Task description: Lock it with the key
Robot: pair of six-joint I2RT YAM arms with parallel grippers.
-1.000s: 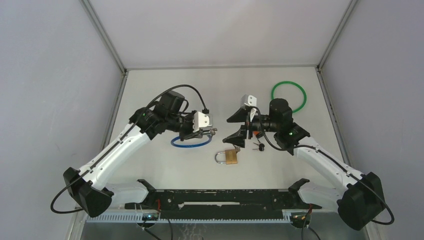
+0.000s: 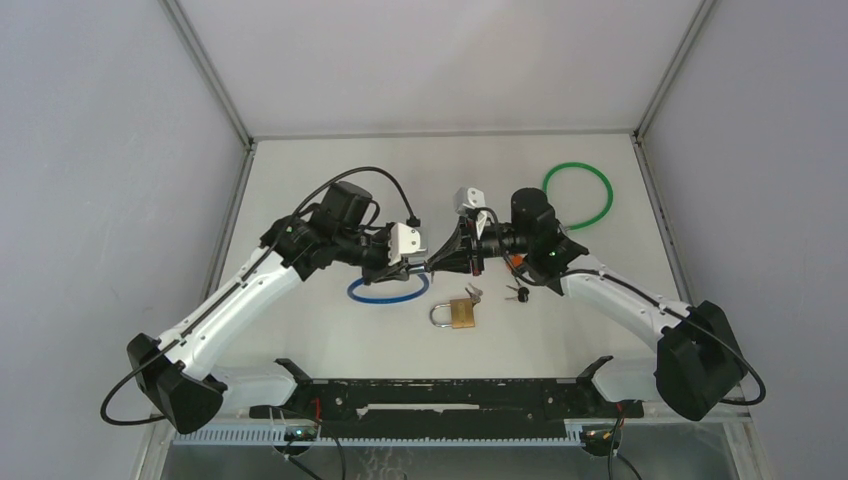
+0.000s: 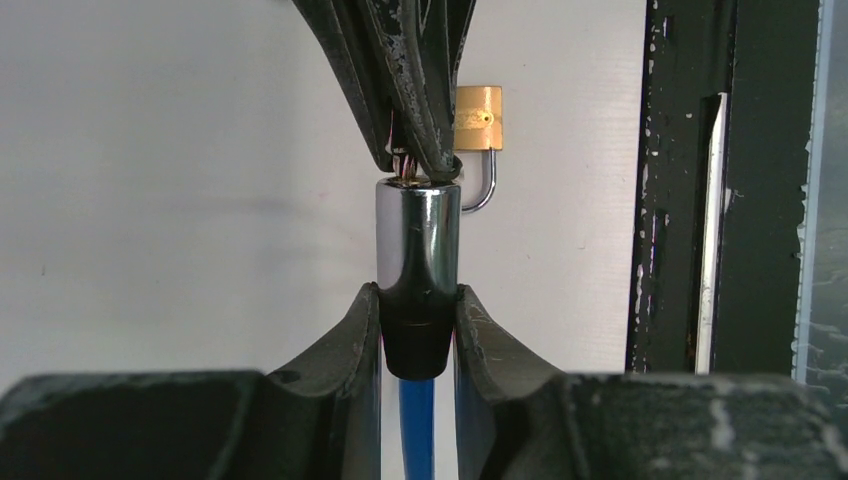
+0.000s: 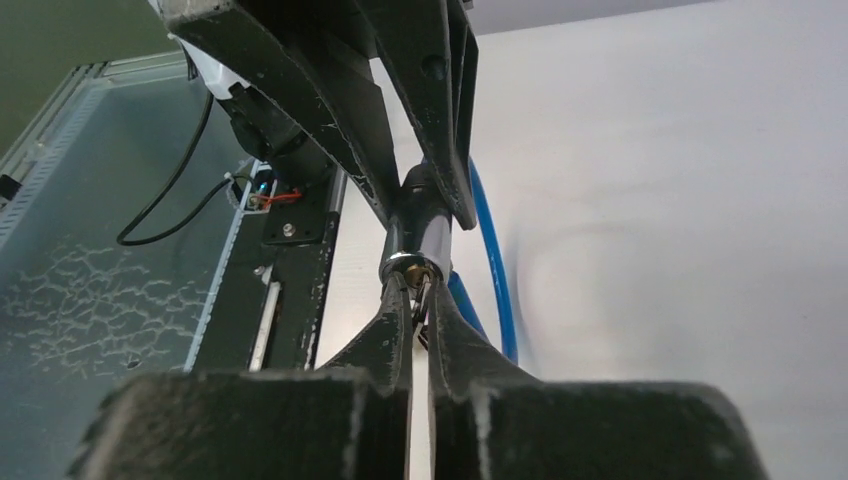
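Note:
The lock's silver cylinder [image 3: 418, 235] stands between the fingers of my left gripper, which is shut on it. From its lower end a blue cable [image 3: 417, 425] runs down; the top view shows this cable [image 2: 390, 301] as a loop. My right gripper is closed at the cylinder's keyhole end, its fingertips pinching a thin piece of metal that looks like the key [image 4: 421, 298]. Most of that key is hidden by the fingers, and how deep it sits in the keyhole cannot be told.
A brass padlock [image 2: 462, 313] lies below the grippers with keys [image 2: 474, 294] beside it. More small keys with a black head [image 2: 522, 294] lie to the right. A green cable loop [image 2: 606, 190] rests at the back right. The table's back left is clear.
My right gripper has moved left to the lock's end, and its wide-open fingers have closed there. The left arm has barely moved, still holding the lock.

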